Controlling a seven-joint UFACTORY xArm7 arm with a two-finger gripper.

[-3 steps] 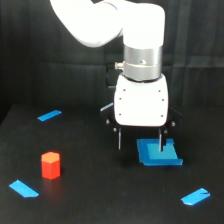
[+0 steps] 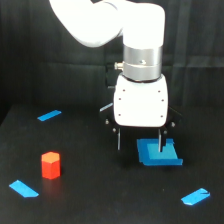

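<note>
My white gripper [image 2: 139,147] hangs over the dark table at centre right, its thin fingers wide apart. No object shows between them. The right finger comes down in front of a blue square piece [image 2: 168,159], which has a lighter blue face and lies at or just behind that fingertip. Whether the finger touches it cannot be told. Well to the left, an orange-red hexagonal prism [image 2: 51,166] sits alone on the table, clear of the gripper.
Blue tape strips mark the table at the back left [image 2: 49,115], front left [image 2: 23,188] and front right [image 2: 195,197]. A dark curtain hangs behind. Between the prism and the gripper the surface is bare.
</note>
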